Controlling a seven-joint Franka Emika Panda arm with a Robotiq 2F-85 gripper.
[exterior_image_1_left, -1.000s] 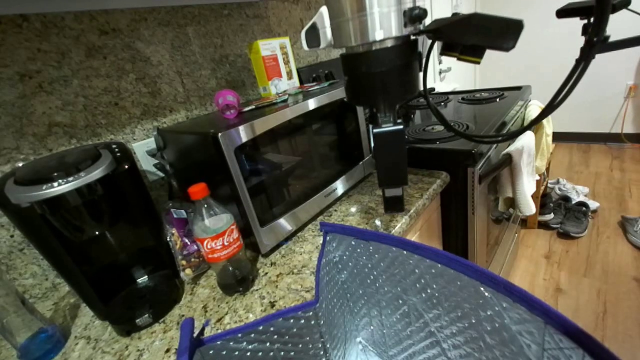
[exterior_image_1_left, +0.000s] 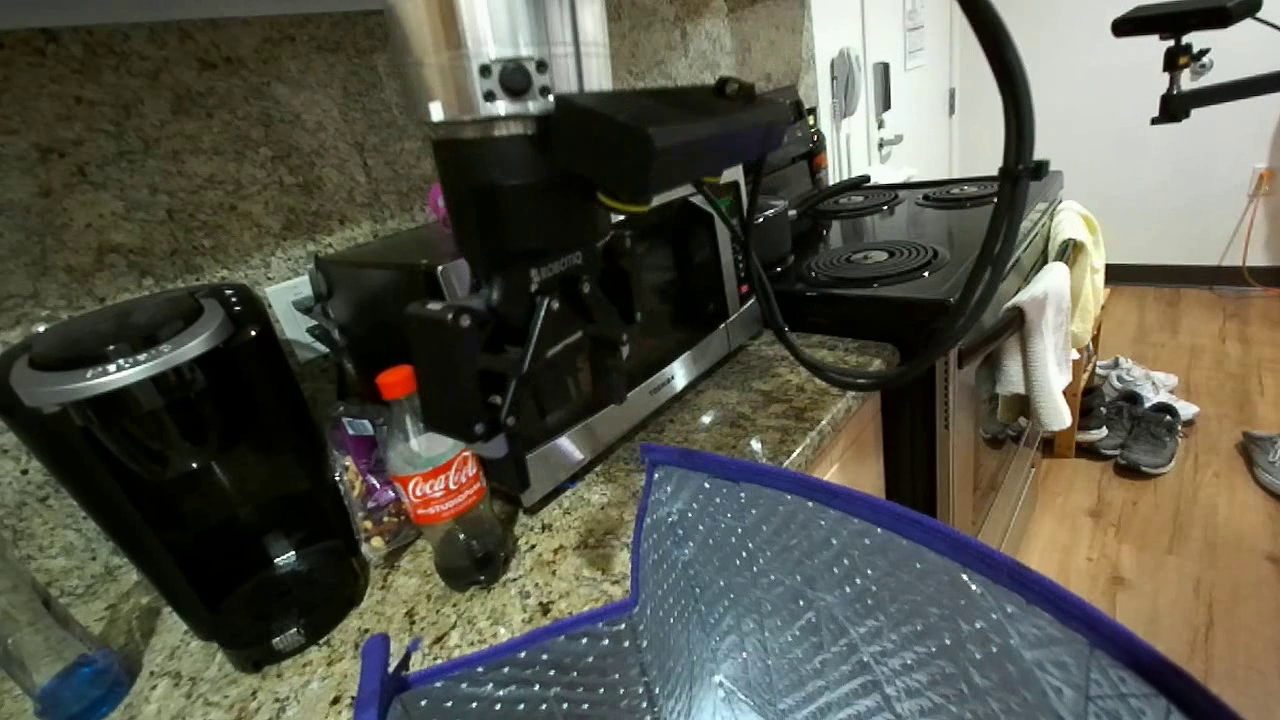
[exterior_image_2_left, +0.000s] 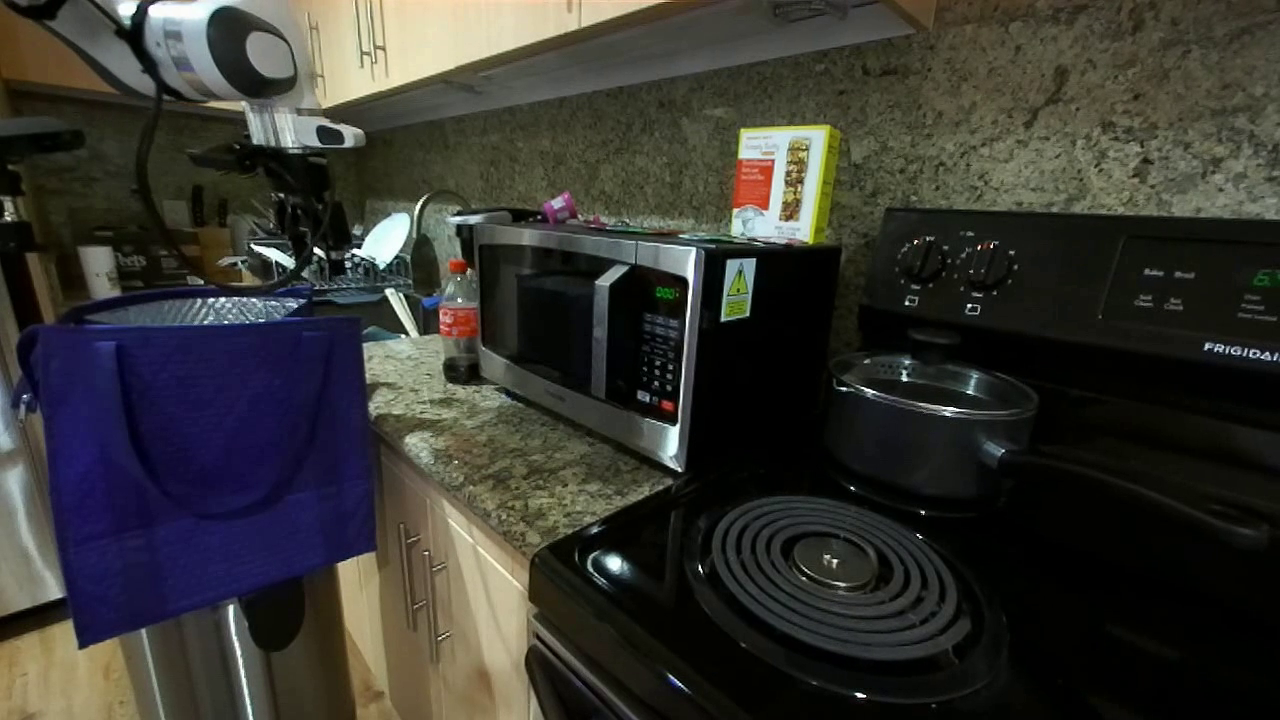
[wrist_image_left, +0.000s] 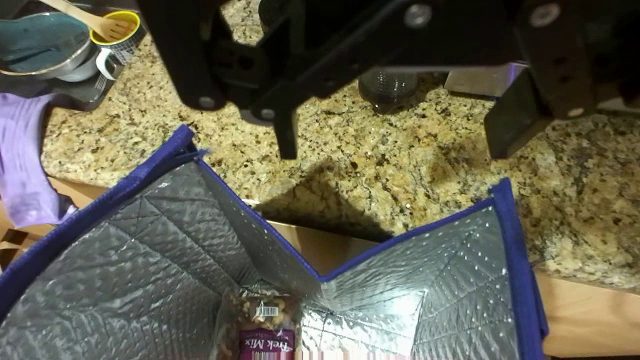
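Note:
My gripper is open, its two fingers wide apart with nothing between them. It hangs over the granite counter (wrist_image_left: 360, 144), past the open blue insulated bag (wrist_image_left: 420, 246). A Trek Mix pouch (wrist_image_left: 267, 318) lies inside that bag, on its silvery lining. On the counter, a Coca-Cola bottle (exterior_image_1_left: 444, 480) with an orange-red cap stands upright before the microwave's near corner. In exterior view 1 the gripper appears close to the bottle, partly overlapping its right side; contact cannot be told. A second snack pouch (exterior_image_1_left: 369, 480) stands behind the bottle, partly hidden.
A black coffee maker (exterior_image_1_left: 180, 480) stands left of the bottle, with the microwave (exterior_image_2_left: 576, 324) on the other side. A clear bottle with blue liquid (exterior_image_1_left: 78, 684) is at the left edge. Dishes including a yellow-rimmed mug (wrist_image_left: 123, 42) sit by the sink. The counter before the microwave is clear but for the Coca-Cola bottle and the snack pouch.
My gripper has moved left in exterior view 1, from near the stove to beside the Coca-Cola bottle, and has turned. It now covers much of the microwave. The bottle and bag have not moved.

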